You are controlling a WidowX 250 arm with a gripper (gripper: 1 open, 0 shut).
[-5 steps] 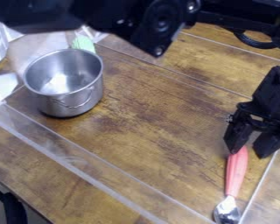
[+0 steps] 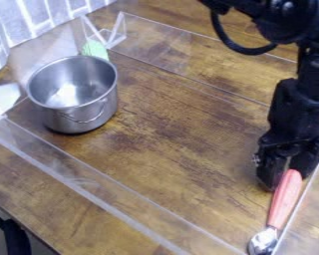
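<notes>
My black gripper (image 2: 285,169) is low at the right side of the table, its tip at the top end of a pink-handled utensil (image 2: 285,199) that lies with its metal head (image 2: 263,240) toward the front. Whether the fingers are open or closed around the handle is hard to make out. A steel pot (image 2: 72,105) stands at the left, apart from the gripper.
The wooden table (image 2: 162,149) is clear in the middle, bordered by transparent strips. Behind the pot are a green-handled item (image 2: 95,49), a white object (image 2: 3,98) at the left and a striped cloth (image 2: 23,20).
The gripper has moved slightly toward the front, and the pink handle's upper end has shifted right. The upper arm has swung right, uncovering the back of the table.
</notes>
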